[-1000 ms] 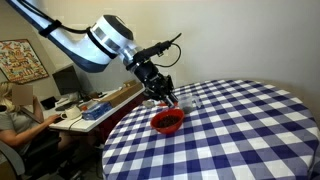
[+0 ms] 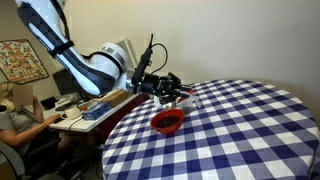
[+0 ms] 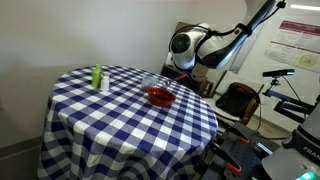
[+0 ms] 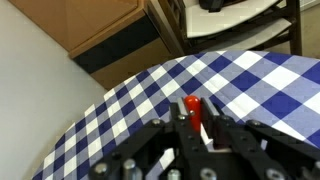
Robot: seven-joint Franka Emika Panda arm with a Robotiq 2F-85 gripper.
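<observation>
My gripper is low in the wrist view, its fingers close together around a small red item point(image 4: 192, 103) whose shape I cannot make out. In the first exterior view the gripper point(image 2: 185, 91) points sideways to the right, just above a clear container point(image 2: 190, 102). Whether the two touch is unclear. Left of that container sits a red bowl point(image 2: 168, 121) with dark contents. The second exterior view shows the red bowl point(image 3: 160, 97) on the cloth and the clear container point(image 3: 152, 81) behind it.
A blue-and-white checked cloth point(image 2: 235, 140) covers the table. A green bottle point(image 3: 97, 76) and a white bottle point(image 3: 105, 83) stand towards one side of it. Most of the cloth is clear. A person point(image 2: 20, 120) sits at a desk left of the table.
My gripper has risen from over the red bowl, moved right towards the clear container and tilted from pointing down to nearly level. The bowl has stayed put.
</observation>
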